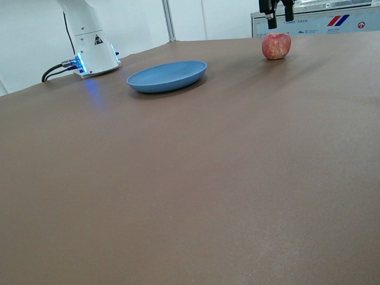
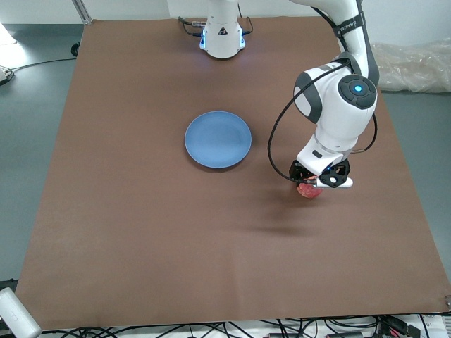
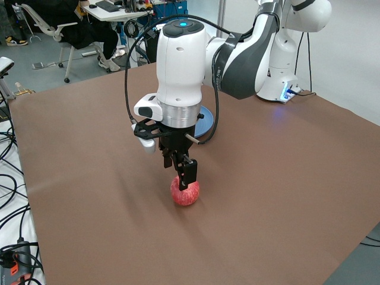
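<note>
A red apple (image 1: pixel 276 46) stands on the brown table (image 2: pixel 211 260); in the right view the apple (image 3: pixel 184 193) sits under my black gripper, and in the left view it is mostly hidden behind it. My gripper (image 1: pixel 276 22) hangs just above the apple in the top view, its two fingers parted, open with nothing between them. A blue plate (image 2: pixel 218 139) lies flat and empty on the table, beside the apple toward the middle; in the right view it is partly hidden behind my arm.
My white base (image 2: pixel 222 35) with cables stands at the table's back edge. Cables and devices line the near edge in the left view. The rest of the tabletop is clear.
</note>
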